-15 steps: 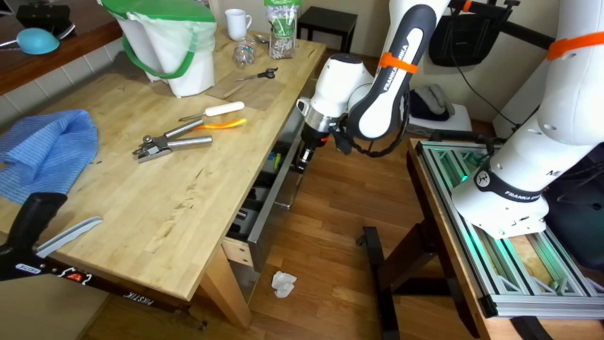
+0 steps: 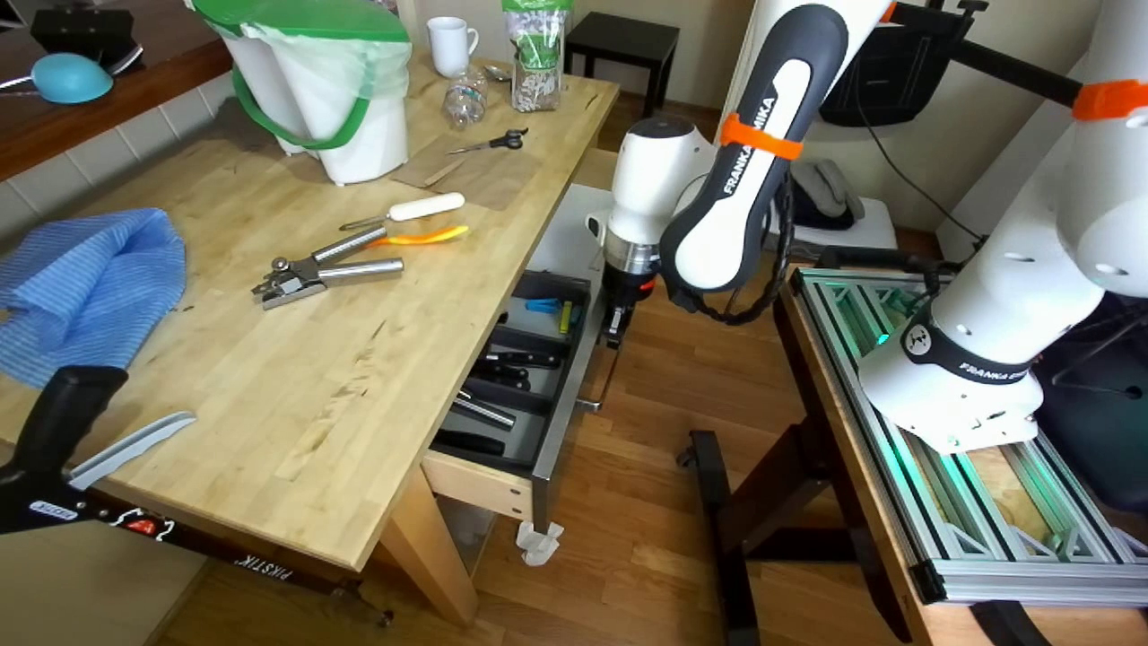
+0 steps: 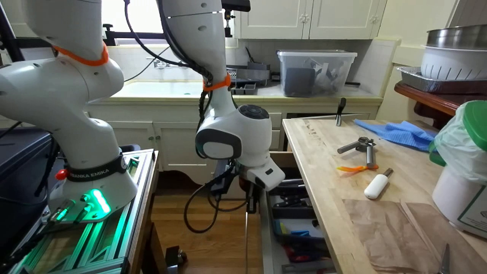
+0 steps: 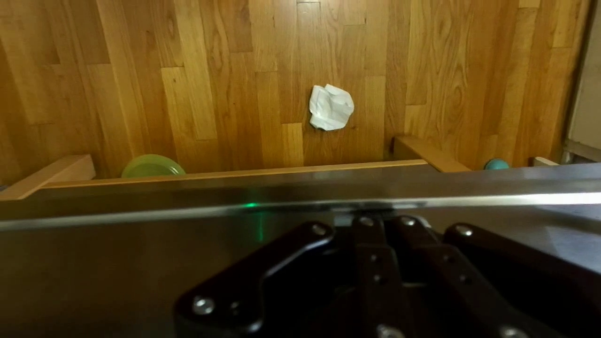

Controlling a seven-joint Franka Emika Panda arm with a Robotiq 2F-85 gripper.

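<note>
A metal-fronted drawer [image 2: 556, 436] stands pulled out from under the wooden table, with a thin bar handle [image 2: 591, 405] on its front. My gripper [image 2: 614, 332] points down just outside that front, partway along the handle. In the wrist view, the fingers of my gripper are together, close against the metal drawer front [image 4: 169, 197]. Nothing shows between them, and the fingertips' exact contact with the handle is hidden. From exterior view 2, the gripper [image 3: 251, 205] sits right beside the drawer's outer face.
Inside the drawer, black trays [image 3: 292, 212] hold knives and small tools. On the tabletop [image 2: 323, 398] lie a can opener [image 2: 323, 269], a white-handled peeler [image 2: 426, 206], scissors [image 2: 497, 141] and a blue cloth [image 2: 97, 285]. Crumpled paper [image 4: 331, 107] rests on the clear floor.
The drawer has come farther out from the table, exposing more of its trays. My gripper has moved the same way, away from the table, and stays at the drawer's front.
</note>
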